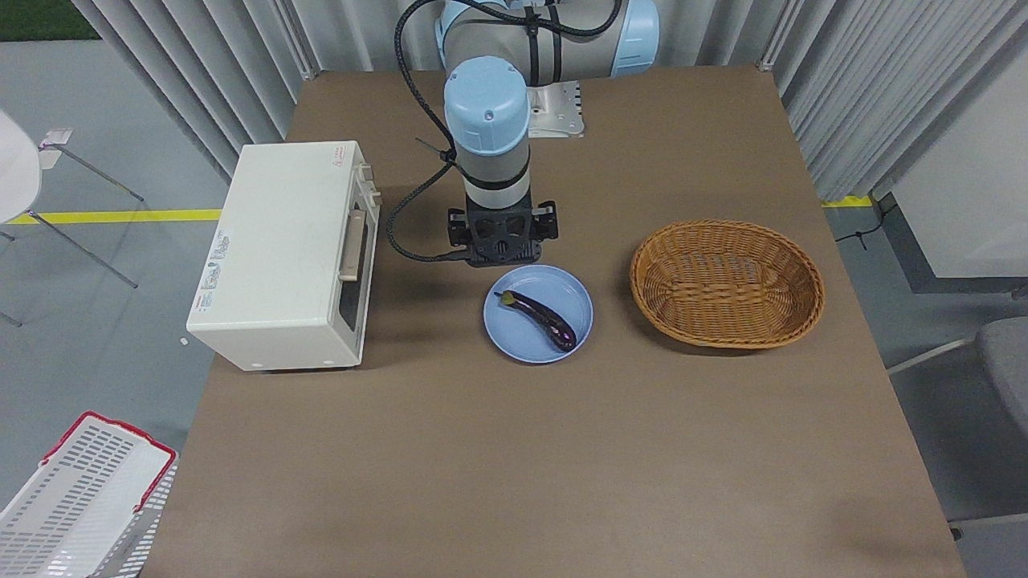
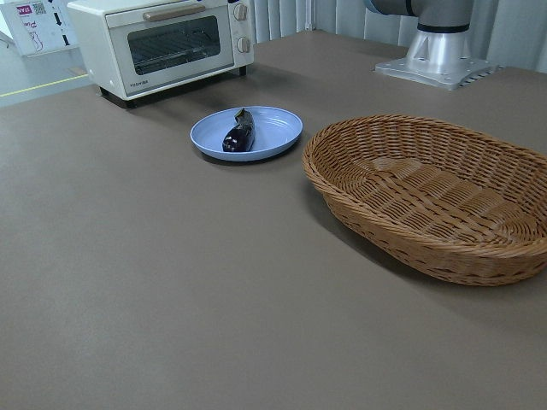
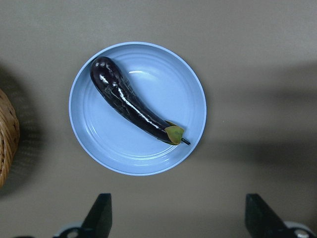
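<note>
An eggplant (image 1: pixel 544 319) (image 2: pixel 239 137) (image 3: pixel 128 101) lies on a blue plate (image 1: pixel 525 347) (image 2: pixel 273 137) (image 3: pixel 99 144), its green stem toward the rim. My gripper (image 1: pixel 503 252) hangs over the table just behind the plate in the front view. In the wrist view its two fingers stand wide apart below the plate, open with nothing between them. The gripper is out of sight in the left view.
A wicker basket (image 1: pixel 728 289) (image 2: pixel 427 205) (image 3: pixel 6 139) stands beside the plate. A white toaster oven (image 1: pixel 270 250) (image 2: pixel 171 43) sits on the other side. The table (image 1: pixel 559 462) is clear toward the front.
</note>
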